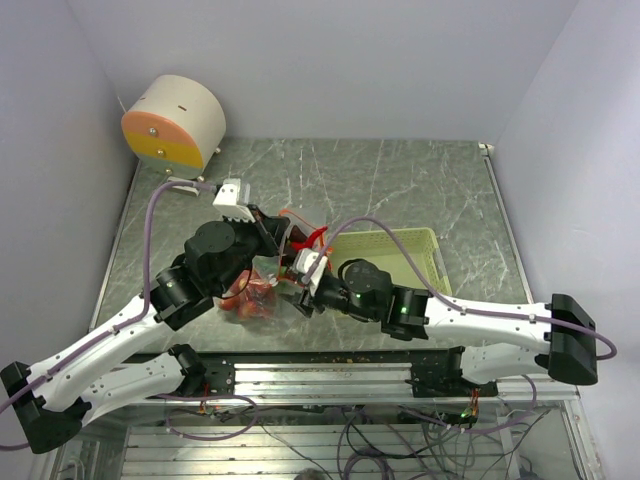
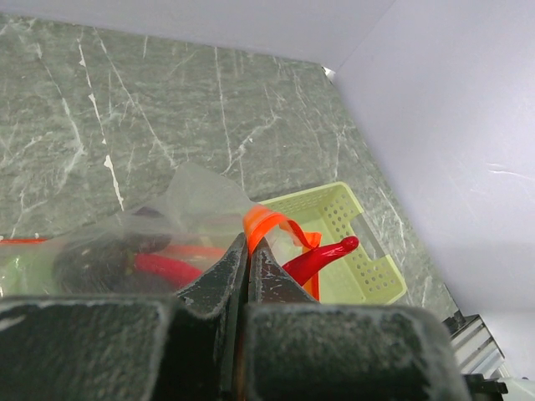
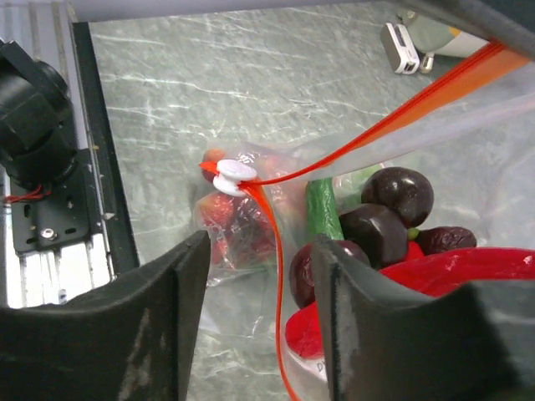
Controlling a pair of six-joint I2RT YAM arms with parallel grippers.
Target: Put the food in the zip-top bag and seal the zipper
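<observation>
The zip top bag (image 2: 201, 209) has an orange zipper edge (image 2: 272, 222), one side of which my left gripper holds at the open mouth. The white slider (image 3: 233, 177) sits on the zipper in the right wrist view. Inside are dark round eggplants (image 3: 399, 195), a cucumber (image 3: 322, 209) and red items. A red pepper (image 2: 322, 259) pokes out at the bag's mouth. My right gripper is open, its blurred fingers either side of the bag's orange edge, below the slider. A bunched clear section with red round food (image 3: 230, 225) lies at the left.
A pale green basket (image 1: 421, 238) lies behind the right arm. A cream rounded box (image 1: 170, 125) stands at the back left, with a white charger (image 3: 399, 48) near it. The back and right of the marble counter are otherwise clear.
</observation>
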